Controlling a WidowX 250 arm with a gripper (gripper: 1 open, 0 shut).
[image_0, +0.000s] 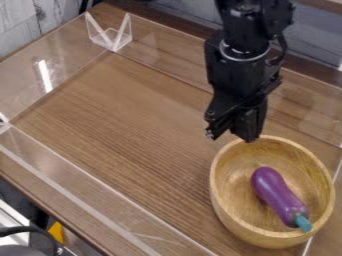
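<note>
The black gripper (233, 128) hangs over the wooden table, just above the upper left rim of a pale yellow bowl (234, 215) at the lower right; its fingers look shut, with nothing visible between them. In the bowl lies a purple eggplant-like object (278, 195) with a teal tip, slanting toward the lower right.
The wooden table (107, 130) is clear across its middle and left. A clear plastic piece (111, 30) stands at the back left. Black cables show at the lower left corner. A pale wall (314, 40) runs behind at the upper right.
</note>
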